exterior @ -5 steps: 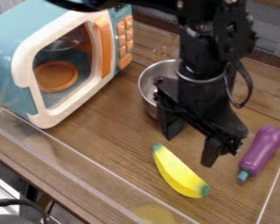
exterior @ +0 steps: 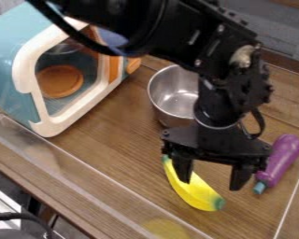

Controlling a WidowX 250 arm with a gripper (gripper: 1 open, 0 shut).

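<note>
My black gripper (exterior: pixel 212 165) hangs open just above a yellow banana (exterior: pixel 196 193), over its upper end, which it partly hides. A purple eggplant (exterior: pixel 280 159) lies to the right of my gripper. A steel bowl (exterior: pixel 168 92) stands behind the arm, partly hidden by it.
A toy microwave (exterior: pixel 33 75) with an orange disc inside sits at the upper left. The wooden counter (exterior: pixel 96 163) is clear at the middle left. A black cable runs at the lower left edge.
My gripper has turned and moved slightly down toward the banana. The banana, eggplant and bowl have stayed in place.
</note>
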